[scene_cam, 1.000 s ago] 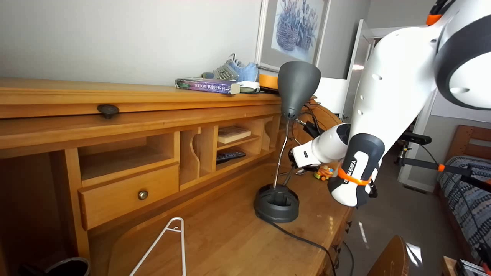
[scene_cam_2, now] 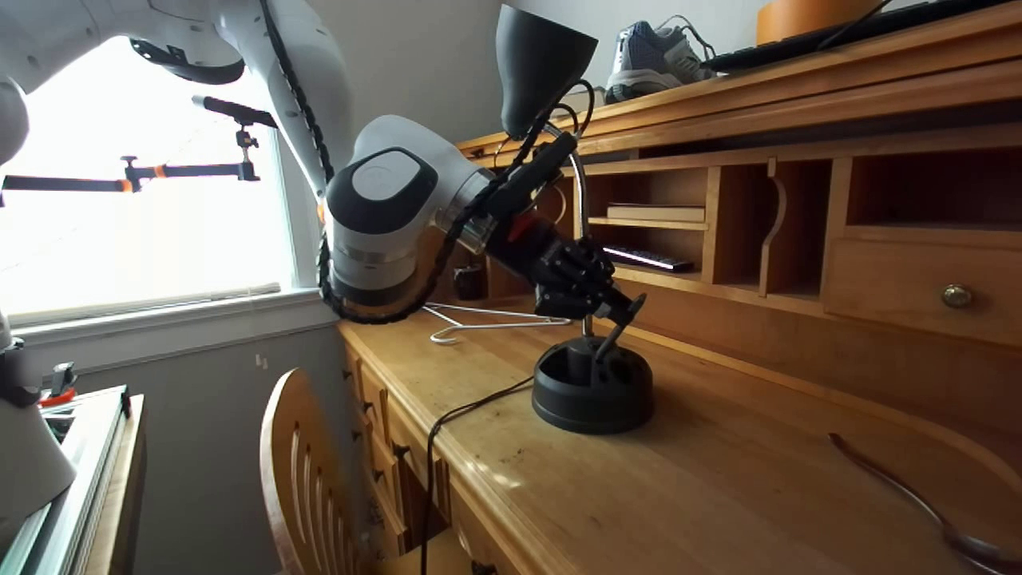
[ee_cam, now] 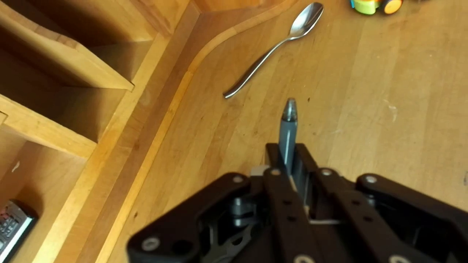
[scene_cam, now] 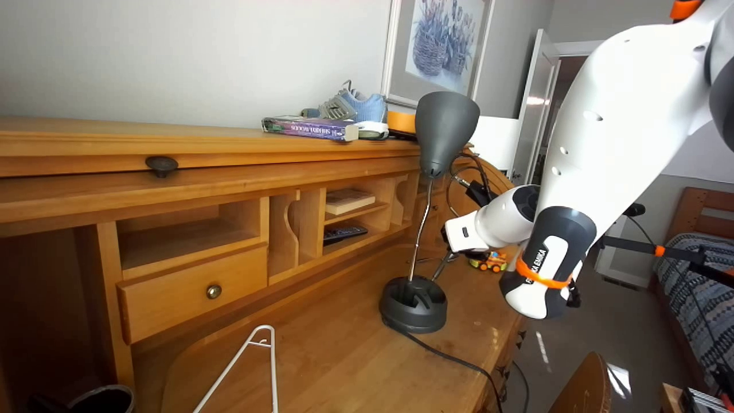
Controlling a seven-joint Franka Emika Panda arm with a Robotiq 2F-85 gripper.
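Observation:
A slim grey pen [ee_cam: 287, 136] is clamped between the fingers of my gripper, its pointed end sticking out past them in the wrist view. From exterior view 2, the gripper [scene_cam_2: 620, 305] is beside the lamp's thin pole, and the pen [scene_cam_2: 613, 340] slants down toward the black lamp base [scene_cam_2: 592, 407], which has open compartments in its top. In exterior view 1 the pen [scene_cam: 444, 265] shows at the base's upper right edge; whether its low end is inside or behind the rim, I cannot tell. Most of the gripper is hidden there.
The tall lamp shade [scene_cam: 447, 127] stands close to the arm. A spoon [ee_cam: 280, 44] and a toy vehicle [scene_cam: 488, 261] lie on the desk, with a white hanger [scene_cam: 273, 358] opposite. A cable [scene_cam: 447, 354] runs off the front edge. Cubbyholes line the back.
In exterior view 1, the arm and gripper have shifted a little to the right. The pen has moved right with them and slants more. Lamp and desk items stay put.

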